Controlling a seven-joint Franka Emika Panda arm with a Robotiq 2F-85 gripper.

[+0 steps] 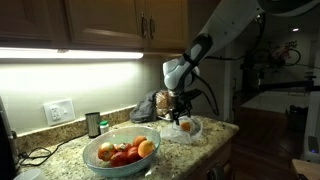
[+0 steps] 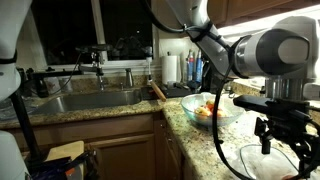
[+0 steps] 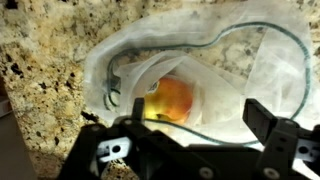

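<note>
A translucent white bag (image 3: 225,65) with a dark green drawstring lies on the counter. A red and yellow fruit (image 3: 169,99) shows through its opening, with bag material around it. My gripper is over the bag, its black fingers (image 3: 122,138) spread wide on either side of the fruit and nothing held between them. In exterior view 1 the bag (image 1: 196,126) rests near the counter's right end, below the arm. From exterior view 2, my gripper (image 2: 278,138) appears above the bag (image 2: 262,160), which is cut off by the frame's edge.
A large pale bowl (image 1: 103,157) full of several fruits stands on the counter to the left. Behind the bag are a brown bag-like item (image 1: 146,108) and the wall. Cabinets (image 1: 105,22) hang overhead. A sink (image 2: 85,102) lies at the far end.
</note>
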